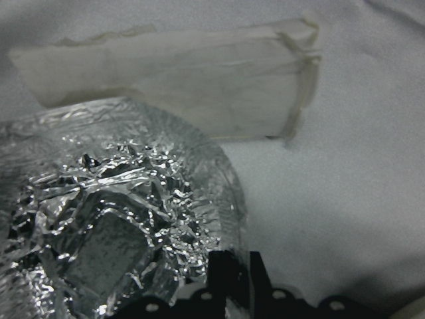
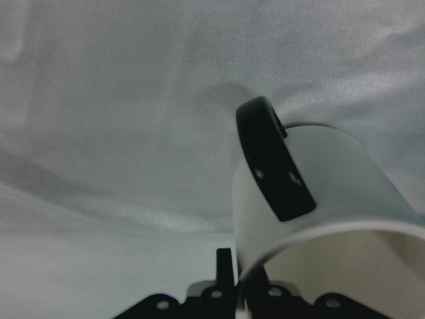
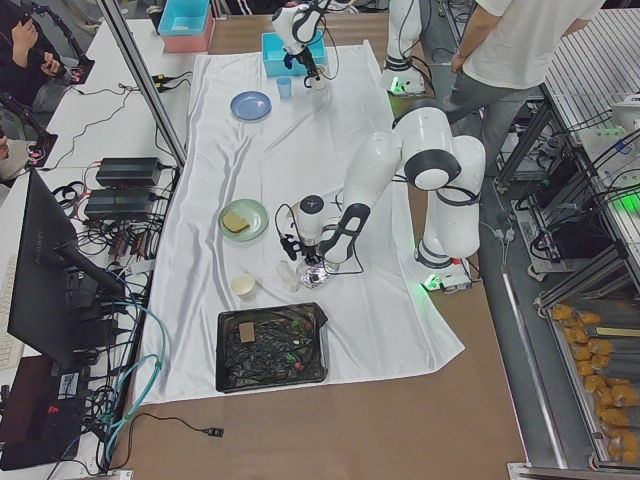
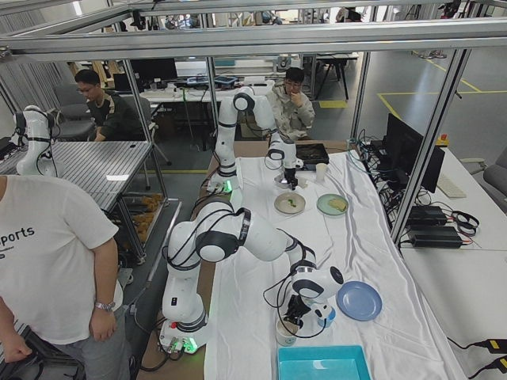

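Observation:
My left gripper is shut on the rim of a crinkled foil bowl (image 1: 113, 246), with a folded pale paper piece (image 1: 166, 73) just beyond it. In the camera left view this bowl (image 3: 312, 275) is under the near arm's wrist. My right gripper is shut on the rim of a white mug (image 2: 332, 173) with a black handle. In the camera right view that mug (image 4: 285, 335) stands beside the blue bin, partly under the wrist.
A green plate (image 3: 230, 231) with a yellow item, a cream cup (image 3: 243, 285) and a black tray (image 3: 270, 378) surround the left gripper. A blue plate (image 4: 359, 301) and blue bin (image 4: 322, 364) are near the right one. A person (image 3: 520, 40) stands alongside.

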